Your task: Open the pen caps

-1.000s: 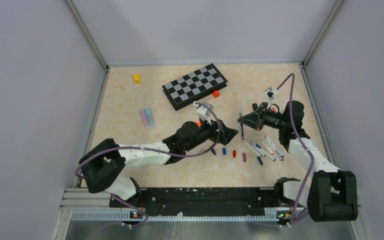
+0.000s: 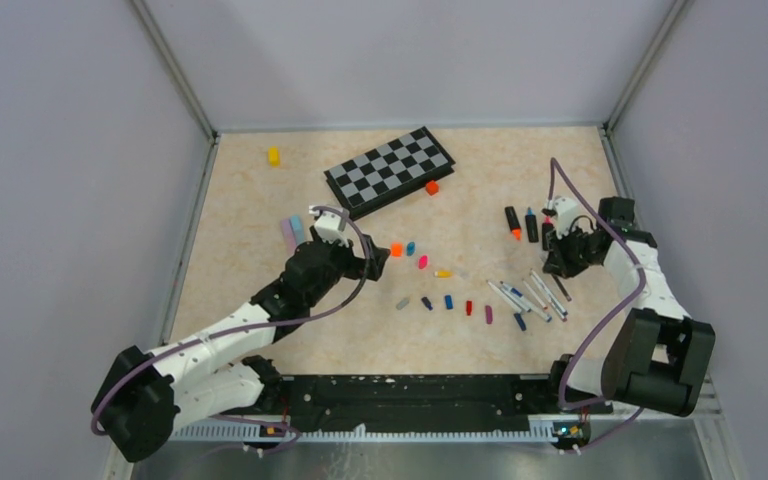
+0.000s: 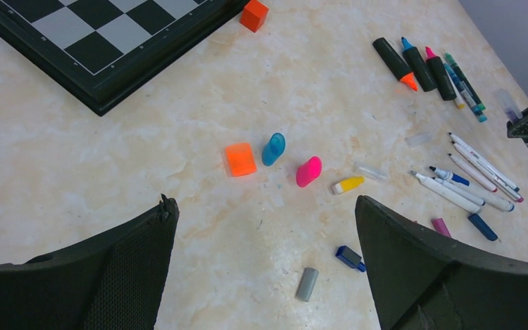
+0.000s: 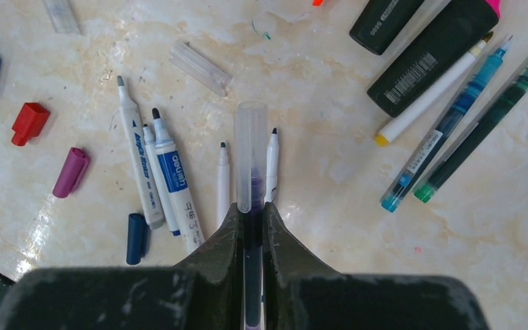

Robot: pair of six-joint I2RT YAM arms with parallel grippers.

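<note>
In the right wrist view a purple pen [image 4: 253, 182] stands between the fingers of my right gripper, which is shut on it. A clear sleeve-like cap [image 4: 251, 130] covers its far end. My left gripper is wide open and empty, above the loose caps. These include an orange cap [image 3: 240, 159], a blue cap [image 3: 273, 149], a pink cap [image 3: 309, 172] and a grey cap [image 3: 307, 284]. Uncapped pens lie at the right: a blue pen [image 4: 447, 124], a green pen [image 4: 488, 124] and several white markers [image 4: 139, 151].
Dark highlighters with bare tips, one an orange highlighter [image 3: 394, 62], lie at the back right. Two clear caps rest on the table. A checkered board [image 2: 390, 170] fills the back middle. Table at the front left is bare.
My right gripper has carried the purple pen rightward, from mid-table to near the other pens. The left arm has drawn back to the left, so the two grippers are farther apart.
</note>
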